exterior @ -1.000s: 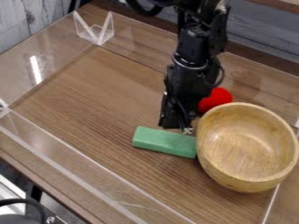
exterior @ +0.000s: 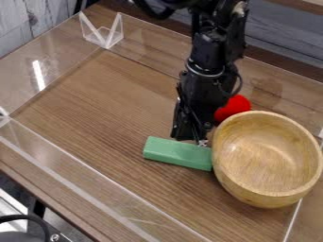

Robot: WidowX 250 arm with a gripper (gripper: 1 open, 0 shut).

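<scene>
The black robot arm reaches down from the top to the middle of the table, its gripper (exterior: 195, 133) low beside the left rim of a wooden bowl (exterior: 267, 189). The gripper looks shut; whether anything is between its fingers is hard to see. A green block (exterior: 175, 154) lies just in front of the gripper, close to the bowl. A red round object (exterior: 232, 107) sits behind the bowl, partly hidden by the arm and bowl.
The wooden table (exterior: 89, 128) is clear on the left and in the front left. A clear V-shaped plastic piece (exterior: 104, 30) stands at the back left. Raised edges border the table at the back right.
The arm and gripper have shifted very slightly; the bowl, green block and red object look unmoved.
</scene>
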